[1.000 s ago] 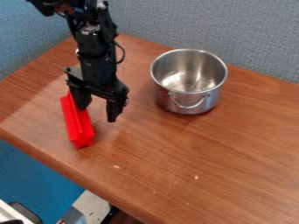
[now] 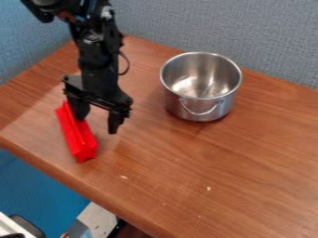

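My black gripper [image 2: 97,115] hangs over the left part of the wooden table, its fingers open and spread around the upper end of a red elongated object [image 2: 80,139]. That object lies near the table's left edge, pointing toward the front. A steel pot [image 2: 200,102] with a wire handle stands to the right of the gripper, apart from it.
The wooden table [image 2: 230,177] is clear to the right and front. A grey padded wall [image 2: 248,33] runs behind it. Blue floor [image 2: 32,191] and some white and black hardware lie beyond the left edge.
The gripper has shifted slightly to the left over the red object. The red object has shifted slightly to the left and toward the front, and the pot looks unmoved.
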